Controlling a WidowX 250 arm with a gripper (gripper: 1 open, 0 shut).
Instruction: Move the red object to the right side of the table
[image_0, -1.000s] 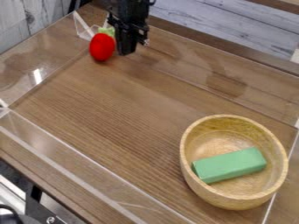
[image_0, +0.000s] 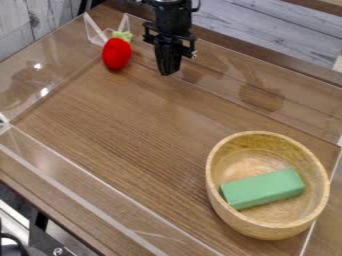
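Observation:
The red object (image_0: 116, 53) is rounded and rests on the wooden table toward the far left, near a small green-and-white item. To its right, at the far side of the table, is my dark gripper (image_0: 170, 62), with a visible gap of bare wood separating the two. The gripper's fingers are closed together. Nothing red shows at the gripper.
A wooden bowl (image_0: 221, 205) holding a green block (image_0: 262, 188) occupies the near right corner. Behind the red object lies the green-and-white item (image_0: 123, 32). Bare wood (image_0: 160, 130) fills the middle of the table.
My gripper has moved to the right, from close beside the red object to farther away. The red object, the bowl and the green block have stayed in place.

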